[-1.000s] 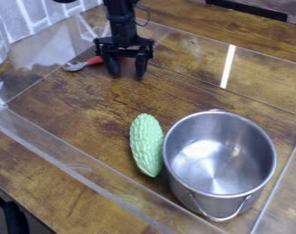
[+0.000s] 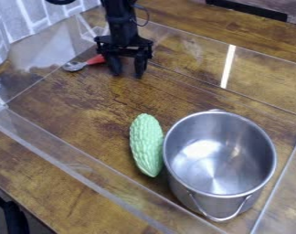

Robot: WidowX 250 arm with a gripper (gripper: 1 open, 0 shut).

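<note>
The dark gripper (image 2: 123, 57) is low over the wooden surface at the top of the view, beside a red-handled utensil (image 2: 85, 62) with a metal end, whose right part is hidden by the gripper. Whether the fingers hold it or are open is unclear. A pale green bumpy vegetable (image 2: 147, 144), like a bitter melon, lies at the bottom centre, left of a large steel pot (image 2: 219, 160).
Clear plastic walls edge the wooden work surface (image 2: 78, 119) at left and bottom. The middle and upper right of the surface are free apart from a white strip (image 2: 228, 64) at upper right.
</note>
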